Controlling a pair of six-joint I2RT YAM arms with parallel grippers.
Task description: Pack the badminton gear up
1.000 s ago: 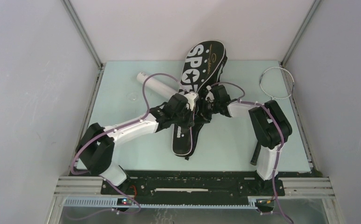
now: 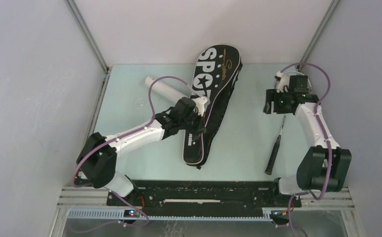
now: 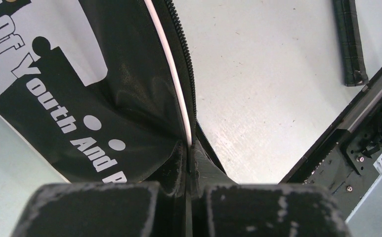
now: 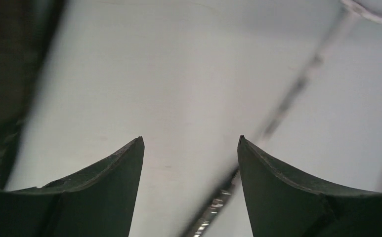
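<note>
The long black racket bag (image 2: 223, 64) with white lettering lies aslant mid-table. My left gripper (image 2: 200, 130) is over its lower half; the left wrist view has the fingers shut on the bag's piped edge (image 3: 171, 64), beside the zipper (image 3: 189, 69). At the right lies the badminton racket, its dark handle (image 2: 273, 155) towards the front, its head largely hidden by the right arm. My right gripper (image 2: 273, 102) hangs over the racket's shaft side, open and empty. In the blurred right wrist view, the shaft (image 4: 290, 98) runs behind the right finger.
A white tube (image 2: 166, 90) lies left of the bag, its right end close to the bag and left arm. A small clear ring-like item (image 2: 140, 101) is farther left. Bare table (image 2: 248, 133) stretches between bag and racket.
The right gripper has left the bag's right side, moved right towards the racket and opened. The left arm has barely moved, staying at the bag's edge.
</note>
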